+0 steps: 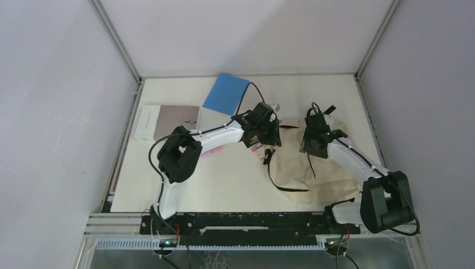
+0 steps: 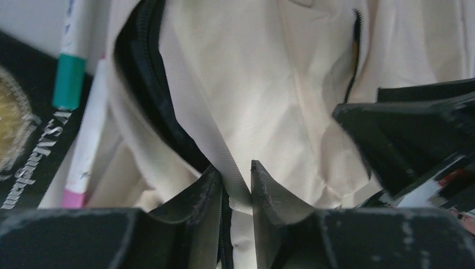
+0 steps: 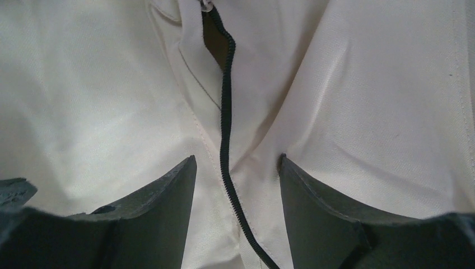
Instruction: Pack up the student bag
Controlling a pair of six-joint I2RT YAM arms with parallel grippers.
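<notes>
The cream bag (image 1: 294,168) with black zipper trim lies flat at the right of the table. My left gripper is shut on a fold of its cloth beside the black zipper (image 2: 150,73). Over the bag, my right gripper stands open, with a black zipper (image 3: 226,123) and loose cloth running below its fingers. Two markers, one teal-ended (image 2: 68,84) and one pink-ended (image 2: 88,134), lie by the bag's left edge. A black booklet (image 2: 33,140) sits beside them, mostly hidden under the left arm from above.
At the back lies a blue folder (image 1: 225,94). A grey-brown book or case (image 1: 176,120) with a white side is at the left. Something pink (image 1: 213,151) lies under the left forearm. The table's front left is clear. Both grippers stand close together over the bag.
</notes>
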